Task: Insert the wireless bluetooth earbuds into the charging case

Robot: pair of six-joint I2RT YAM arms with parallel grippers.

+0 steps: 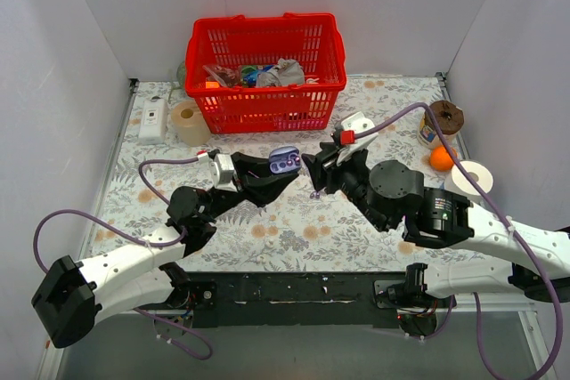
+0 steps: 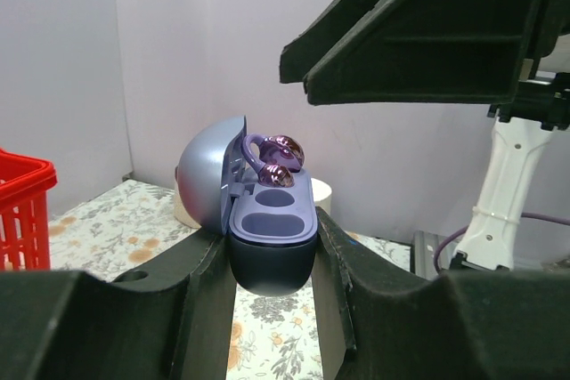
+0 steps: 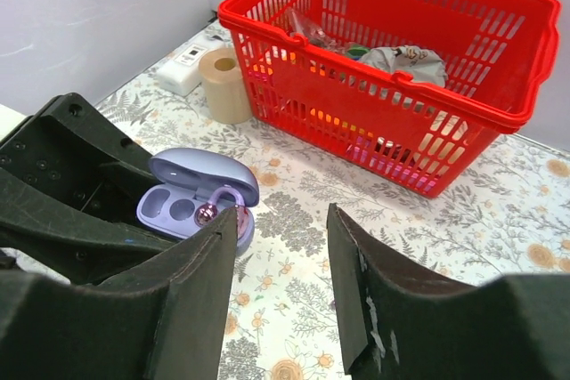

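My left gripper is shut on the open purple charging case point(image 2: 272, 224), holding it above the table with its lid point(image 2: 209, 175) raised. A shiny purple clip-shaped earbud point(image 3: 224, 204) sits on one half of the case; I cannot tell whether it is fully seated. Two wells in the other half are empty. To the right of the case, close by, my right gripper stands open with nothing between its fingers. A small purple piece point(image 1: 315, 194), probably the other earbud, lies on the table beneath the right gripper.
At the back stands a red basket point(image 1: 258, 115) with assorted items. A tape roll point(image 1: 190, 122) and a white power strip point(image 1: 153, 120) are left of it. An orange point(image 1: 443, 158) and a paper roll point(image 1: 468, 181) stand at the right. The front middle of the table is clear.
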